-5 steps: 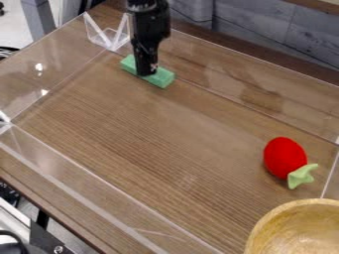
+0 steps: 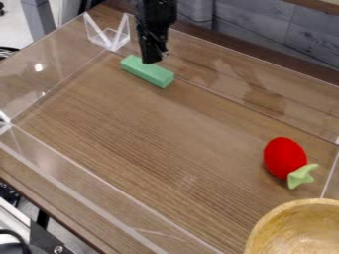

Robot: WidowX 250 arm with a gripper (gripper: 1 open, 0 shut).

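My gripper (image 2: 150, 46) hangs at the top of the wooden table, just above and beyond a green block (image 2: 149, 70) that lies flat; it looks shut, with nothing visible between its fingers, which are small and dark in this view. A red vegetable-like object with a pale green top (image 2: 284, 157) lies at the right.
A yellow bowl (image 2: 294, 228) sits at the bottom right corner. A clear plastic piece (image 2: 109, 32) stands at the top left beside the gripper. A grey wall (image 2: 252, 35) runs along the back. The middle of the table (image 2: 159, 159) is clear.
My gripper has moved up and back, off the green block, which it partly covered a second ago. The block is now fully in view.
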